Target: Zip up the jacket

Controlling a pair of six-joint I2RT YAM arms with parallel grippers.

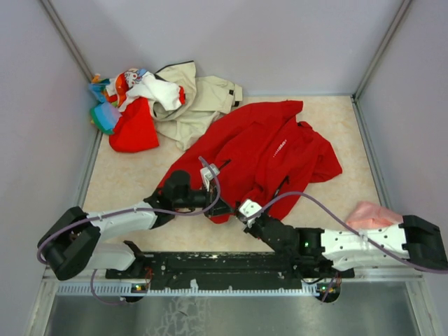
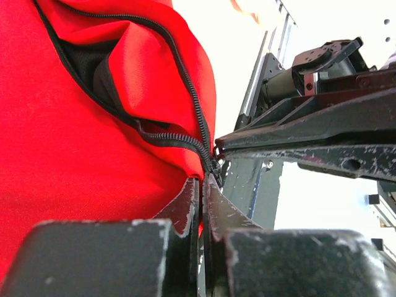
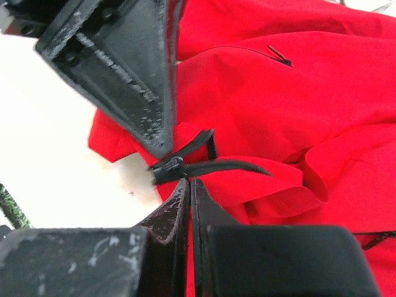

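Note:
The red jacket (image 1: 259, 140) lies spread on the table, its black zipper (image 2: 176, 71) running down to the bottom hem. Both grippers meet at that hem, low in the top view. My left gripper is shut at the lower end of the zipper tapes, which run up to its fingertips. My right gripper is shut, its tips at the black zipper end on the hem; whether the slider or tape is between them I cannot tell. Each gripper shows close beside the other in the wrist views.
A pile of crumpled clothes (image 1: 196, 105) and colourful items fills the back left. A pink cloth (image 1: 371, 213) lies at the right. Bare table shows on both sides of the jacket.

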